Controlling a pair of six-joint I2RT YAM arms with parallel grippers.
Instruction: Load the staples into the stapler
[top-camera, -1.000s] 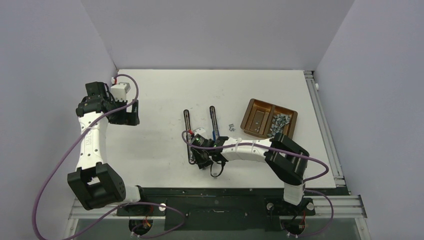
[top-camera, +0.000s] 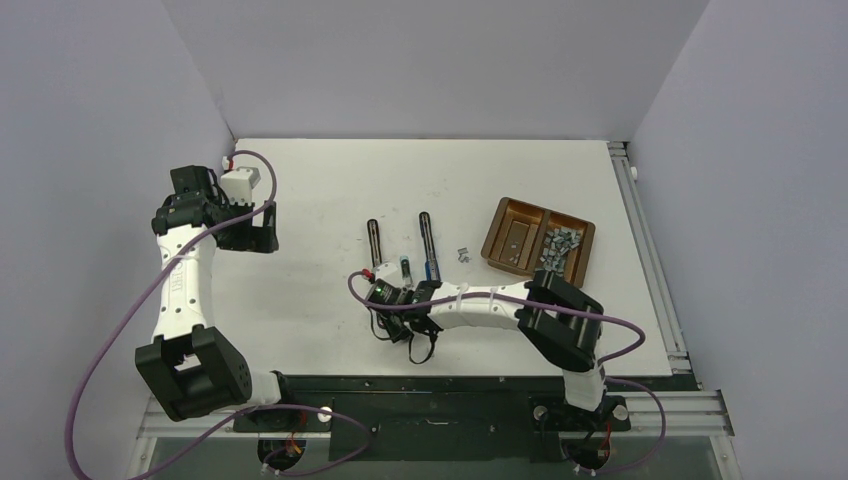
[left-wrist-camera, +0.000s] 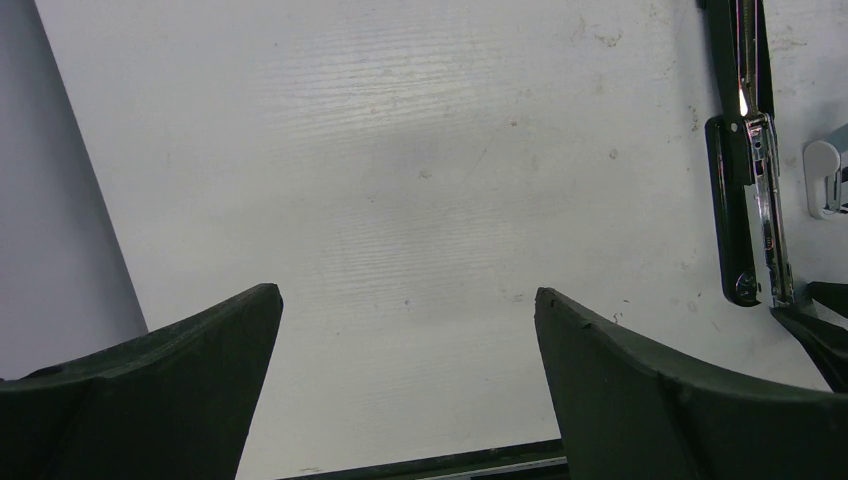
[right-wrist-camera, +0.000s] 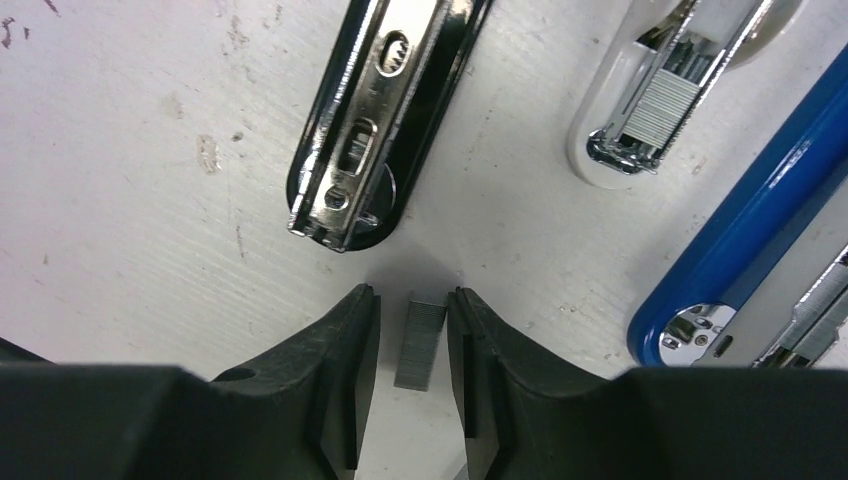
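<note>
My right gripper is low over the table, part open, its right finger at a small grey staple strip (right-wrist-camera: 420, 348) lying between the fingertips. Just beyond lies a black stapler with its metal channel showing, also at the right edge of the left wrist view (left-wrist-camera: 738, 200). Beside it are a white stapler (right-wrist-camera: 655, 110) and a blue one (right-wrist-camera: 740, 240). In the top view the right arm partly hides the staplers. My left gripper stands open over bare table at the left, nothing between its fingers.
A brown two-compartment tray (top-camera: 515, 235) with grey pieces in its right half sits at the right. A few small pieces (top-camera: 463, 255) lie left of it. The back and left of the table are clear.
In the top view my right arm has moved left and slightly toward the front edge. The left arm looks essentially unmoved.
</note>
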